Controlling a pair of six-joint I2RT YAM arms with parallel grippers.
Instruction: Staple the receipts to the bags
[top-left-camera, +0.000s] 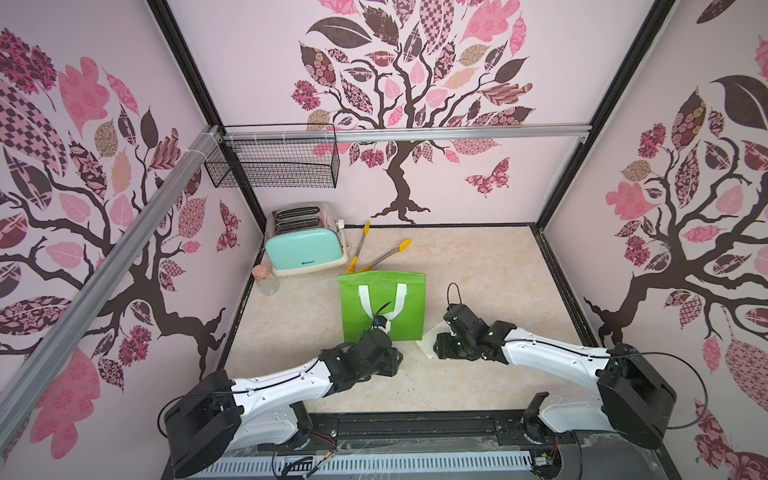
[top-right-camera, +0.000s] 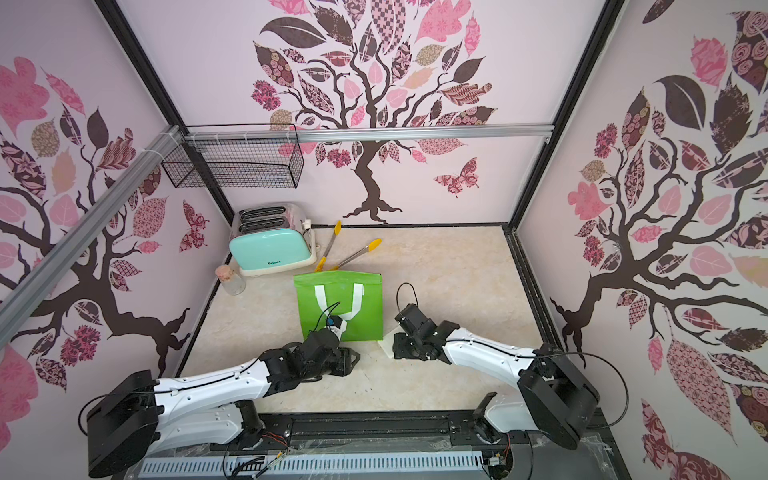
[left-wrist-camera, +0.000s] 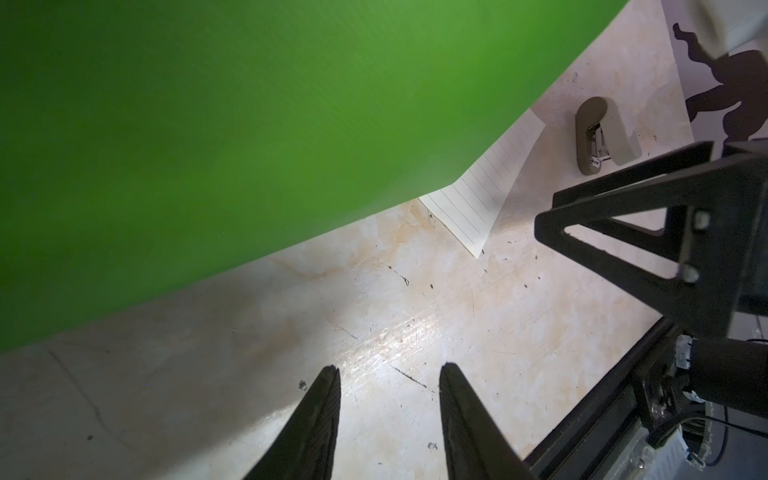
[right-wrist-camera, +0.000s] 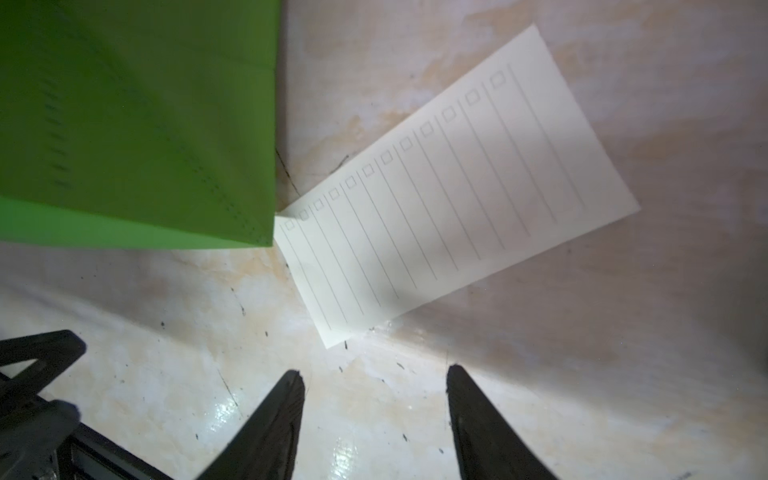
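Note:
A green bag (top-left-camera: 382, 288) with white handles stands mid-table. A lined paper slip (right-wrist-camera: 456, 192) lies flat, one end at the bag's lower right corner. A small grey-brown stapler (left-wrist-camera: 592, 132) lies farther right in the left wrist view. My left gripper is in front of the bag, open, with nothing between its fingers. My right gripper is over the table beside the slip, open and empty.
A mint toaster (top-left-camera: 304, 252), yellow-tipped tongs (top-left-camera: 388, 254) and a corked jar (top-left-camera: 265, 284) are at the back left. A wire basket (top-left-camera: 272, 160) hangs on the rail. The back right of the table is clear.

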